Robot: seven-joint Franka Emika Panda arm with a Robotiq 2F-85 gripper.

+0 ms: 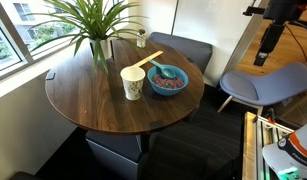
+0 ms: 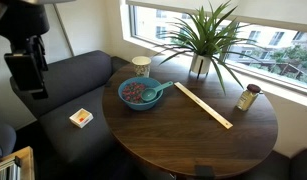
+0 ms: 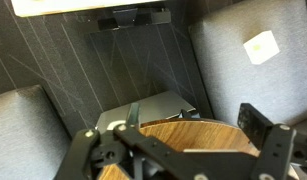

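On the round dark wooden table, a blue bowl holds reddish-brown pieces. A teal spoon rests in it. Beside the bowl stands a patterned paper cup, upright. A long pale wooden strip lies flat near them, and a small lidded jar stands towards the far side in exterior view 2. My gripper is high up and away from all of these. Its two fingers are wide apart in the wrist view, with nothing between them; the floor and table edge show below.
A potted plant with long leaves stands on the table by the window. Grey chairs surround it; a small pale block lies on one seat. Bare tabletop is free on the side away from the plant.
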